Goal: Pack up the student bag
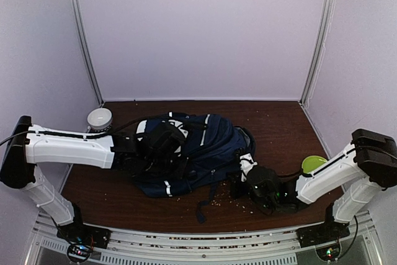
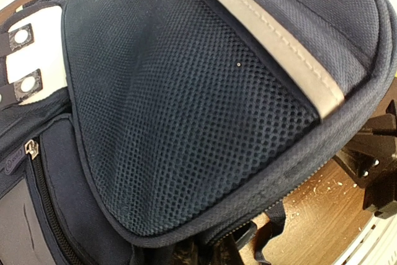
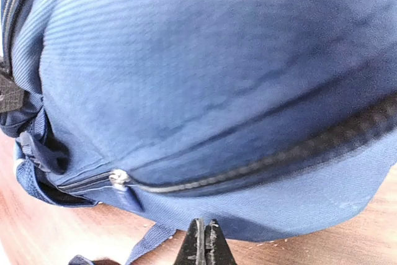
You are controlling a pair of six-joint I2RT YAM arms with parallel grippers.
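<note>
A navy backpack (image 1: 211,147) lies on its side on the dark wooden table (image 1: 279,128). My left gripper (image 1: 180,169) is over its front-left part; in the left wrist view its fingertips sit at the bottom edge by the bag's zipped rim (image 2: 273,197), shut on part of the bag, though hard to see. My right gripper is shut, nothing visible between its fingers, just off the bag's right front side, below a zipper pull (image 3: 119,178) on a long zipper. A loose strap (image 1: 201,209) trails onto the table.
A white round container (image 1: 99,118) stands at the back left, and a green round item (image 1: 313,163) lies at the right, partly behind my right arm. Small crumbs are scattered near the front. The back right of the table is clear.
</note>
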